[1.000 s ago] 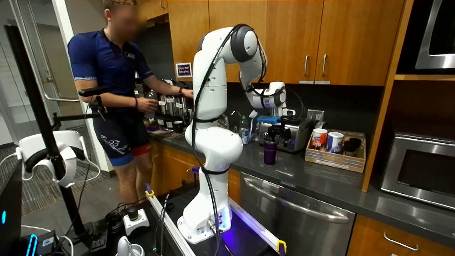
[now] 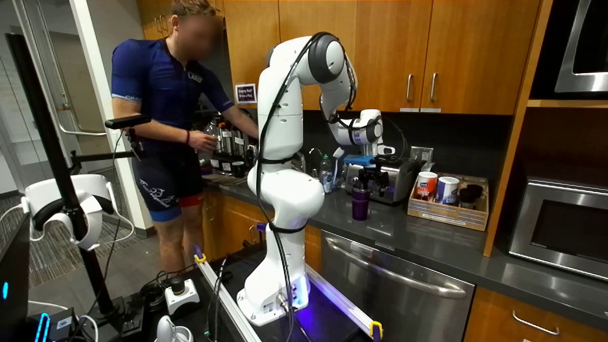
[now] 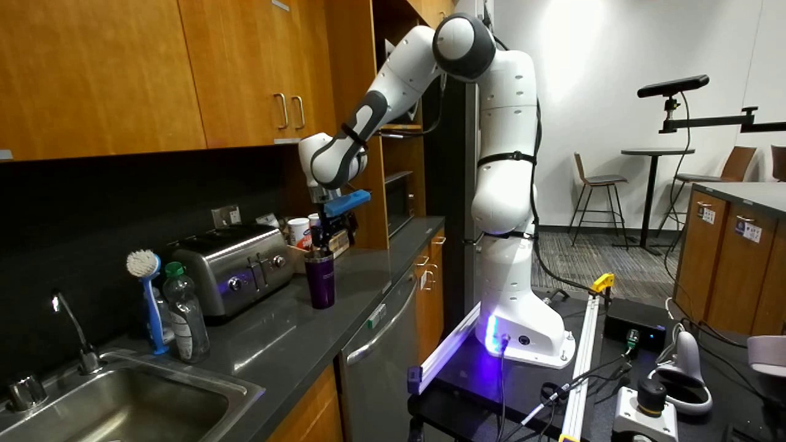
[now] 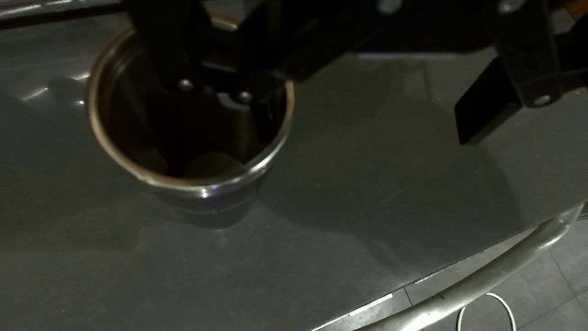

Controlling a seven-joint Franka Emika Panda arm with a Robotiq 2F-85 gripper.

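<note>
A purple tumbler point(image 2: 360, 203) with a metal rim stands on the dark counter in front of the toaster. Seen from the sink side, the tumbler point(image 3: 320, 280) looks upright, with my black gripper point(image 3: 336, 229) just over its top. In the wrist view my gripper is open. One finger reaches down into the open mouth of the tumbler point(image 4: 215, 207); the other finger point(image 4: 485, 105) hangs well outside, to the right. The rim's right side lies between them, with a wide gap to the outer finger. Whether the inner finger touches the wall cannot be made out.
A steel toaster point(image 3: 232, 269) sits behind the tumbler. To one side is a cardboard box point(image 2: 450, 212) holding canisters. A bottle point(image 3: 185, 317), a brush point(image 3: 153, 302) and the sink point(image 3: 214, 390) are on the other side. Bare counter lies toward the dishwasher point(image 2: 393, 279).
At the left, the person has leaned farther toward the counter and to the right. My arm and gripper look the same; the tumbler has barely shifted, if at all.
</note>
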